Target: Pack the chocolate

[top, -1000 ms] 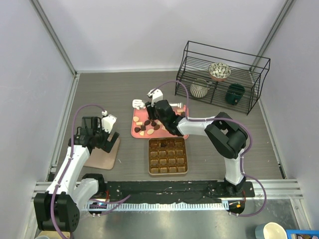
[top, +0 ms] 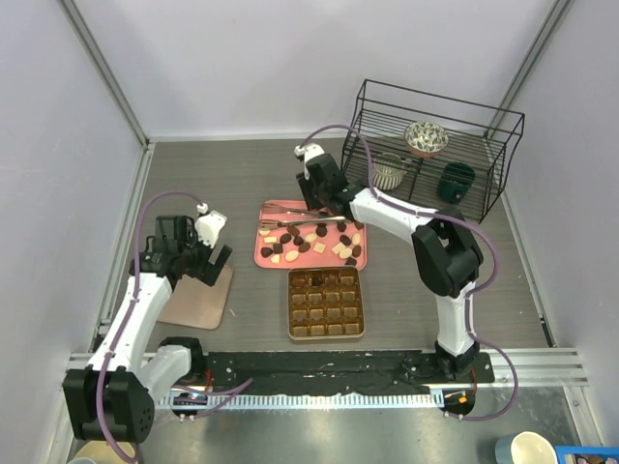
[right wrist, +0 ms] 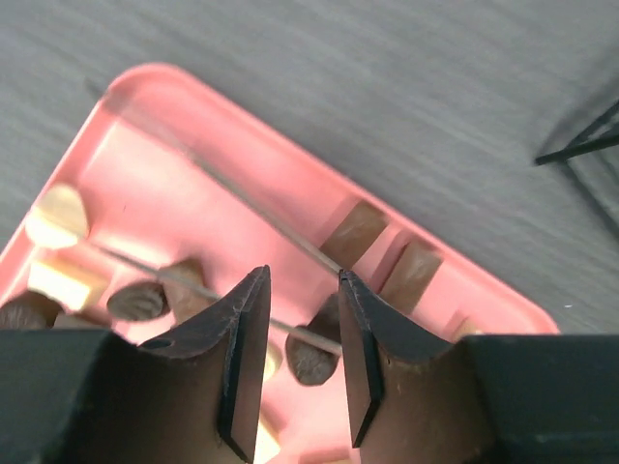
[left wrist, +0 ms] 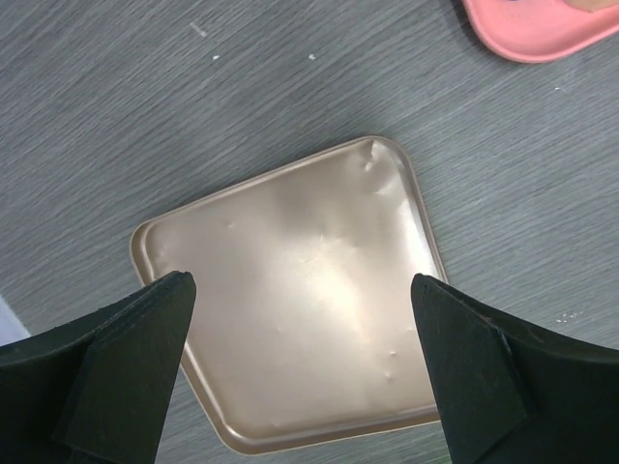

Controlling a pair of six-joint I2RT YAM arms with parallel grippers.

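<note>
A pink tray (top: 341,261) holds several dark, brown and pale chocolates. A pair of metal tongs (top: 290,224) lies across it with its two arms spread apart. In the right wrist view the tongs' thin arms (right wrist: 227,184) run towards my right gripper. Its fingers stand a little apart over the tray, and no firm hold on the tongs shows. In front is a gold compartment box (top: 326,336), with a dark chocolate (top: 315,281) in its back row. My left gripper is open above a flat beige lid (left wrist: 290,358), nothing between its fingers.
A black wire rack (top: 435,92) at the back right carries a patterned bowl (top: 427,137), a striped cup (top: 389,174) and a dark green cup (top: 456,182). Free table lies between the lid and the pink tray.
My right gripper has shifted back and slightly right over the tray. The tongs, earlier seen broadside near it, now show two separate arms across the tray. The left arm has barely moved.
</note>
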